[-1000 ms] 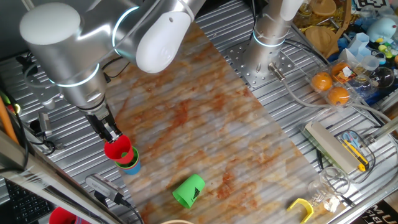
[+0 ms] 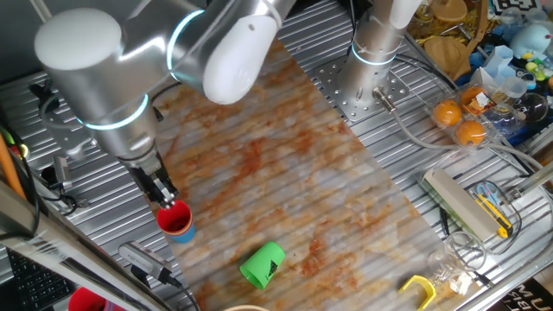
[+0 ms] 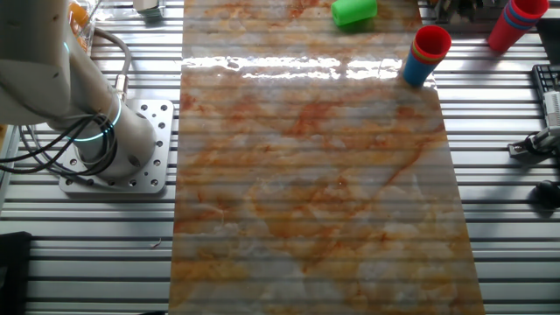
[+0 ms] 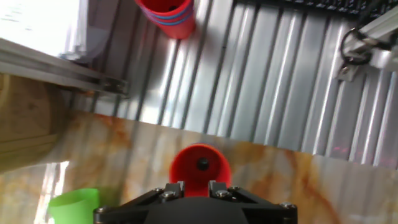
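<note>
A red cup (image 2: 174, 215) sits nested at the top of an upright stack, with a blue cup (image 2: 183, 236) showing below it. In exterior view 2 the red rim (image 3: 432, 41) sits level over the blue lower part (image 3: 417, 71). My gripper (image 2: 168, 204) is just above the stack's rim, pointing down. From the wrist view, the gripper has its fingers apart, overlapping the near side of the red cup (image 4: 198, 163) without gripping it. A green cup (image 2: 262, 265) lies on its side on the marbled board.
Another stack of red cups (image 3: 516, 24) stands off the board on the ribbed metal table. A camera on a mount (image 2: 145, 259) stands near the cup stack. Most of the marbled board (image 3: 306, 192) is clear.
A second ago the red cup hung tilted at my gripper above the stack, a green rim showing beneath. It now sits down in the stack, let go, and the gripper has shifted slightly right.
</note>
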